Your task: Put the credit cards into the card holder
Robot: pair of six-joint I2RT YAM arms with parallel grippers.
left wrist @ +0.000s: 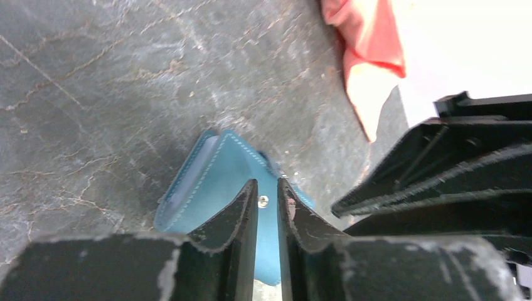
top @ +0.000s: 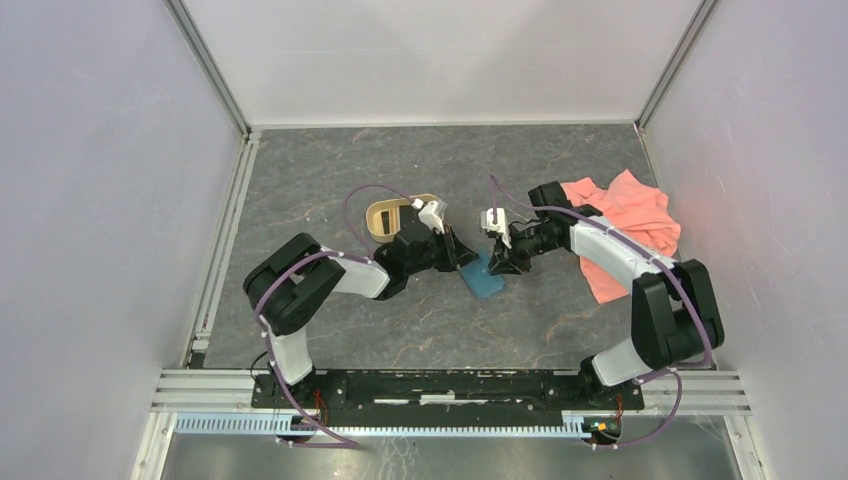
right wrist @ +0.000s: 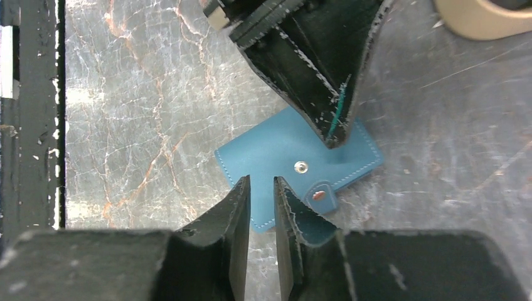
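A light blue stitched card holder (top: 483, 283) with a snap button lies on the dark marble surface between my grippers. In the right wrist view it (right wrist: 270, 157) has a small tab at its near edge. My left gripper and my right gripper hover over the holder, each with a narrow gap between its fingertips and nothing seen held. Each shows large in the other's wrist view. In the top view a tan tray (top: 377, 215) with dark, card-like pieces sits behind my left gripper, partly hidden by it.
A crumpled pink cloth (top: 630, 210) lies at the right, under and beside the right arm. The back and left of the marble surface (top: 310, 175) are otherwise clear. White walls enclose the workspace on the sides and back.
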